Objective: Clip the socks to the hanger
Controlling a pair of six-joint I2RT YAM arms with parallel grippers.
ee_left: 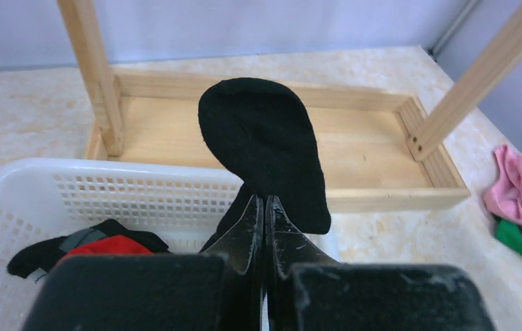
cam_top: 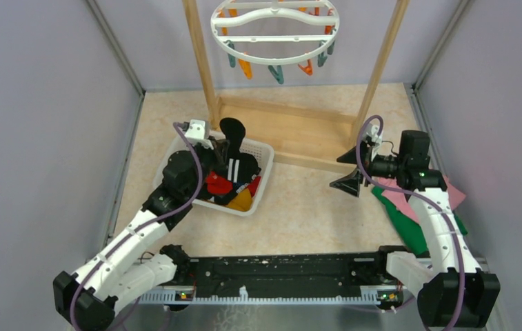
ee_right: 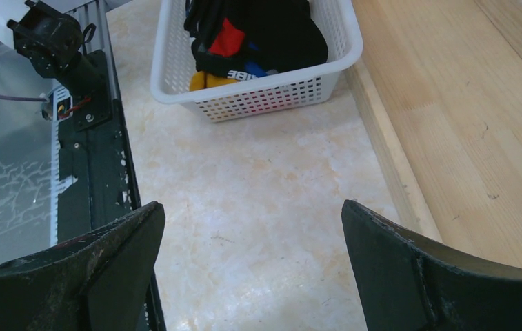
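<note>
A black sock (ee_left: 265, 145) stands up from between the fingertips of my left gripper, which is shut on it above the basket. From above, the sock (cam_top: 232, 132) shows past the left gripper (cam_top: 221, 146), its toe toward the wooden frame. The white basket (cam_top: 263, 169) holds other socks in black, red and yellow. My right gripper (cam_top: 344, 171) is open over bare table on the right; nothing lies between its fingers. The round white hanger (cam_top: 276, 61) hangs at the top, with orange and teal clips (cam_top: 276, 74) along its rim.
Wooden posts (cam_top: 383, 62) flank the hanger and rise from a shallow wooden base (cam_top: 292, 131). Pink cloth (cam_top: 454, 195) and green cloth (cam_top: 409, 227) lie under the right arm. The table between basket and right gripper is clear.
</note>
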